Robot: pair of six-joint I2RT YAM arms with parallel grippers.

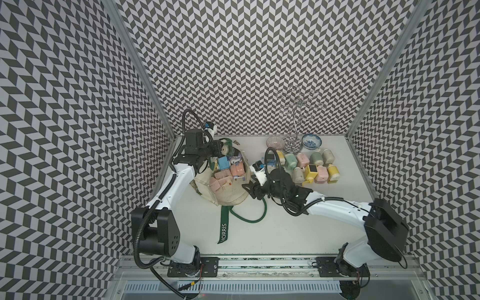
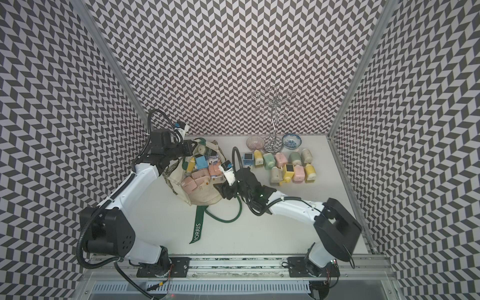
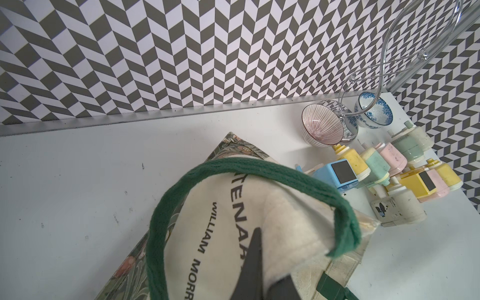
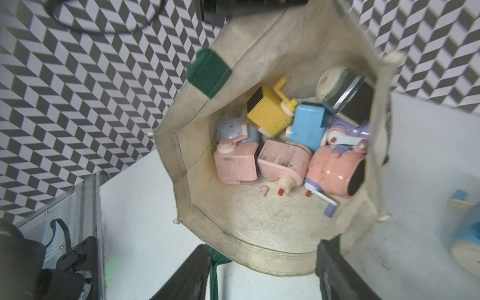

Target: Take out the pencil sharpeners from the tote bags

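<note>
The cream tote bag [image 4: 260, 220] lies with its mouth open toward my right wrist camera. Inside it are several pencil sharpeners: a pink one [image 4: 236, 162], a second pink one [image 4: 284, 159], a coral one [image 4: 336, 169], a blue one [image 4: 307, 125], a yellow one [image 4: 270, 110], and a cream-and-black one [image 4: 345, 92]. My left gripper is shut on the bag's fabric near its upper edge, the cloth folded at its fingertips. My right gripper is in front of the bag's mouth, fingers apart and nothing between them.
Sharpeners stand in a group on the right, including a blue one [image 3: 335, 175] and a cream one [image 3: 398, 205]. Behind them are a pink bowl [image 3: 322, 125], a blue-patterned bowl [image 1: 311, 141] and a wire stand [image 1: 295, 120]. A green strap [image 1: 224, 225] trails across the table's front.
</note>
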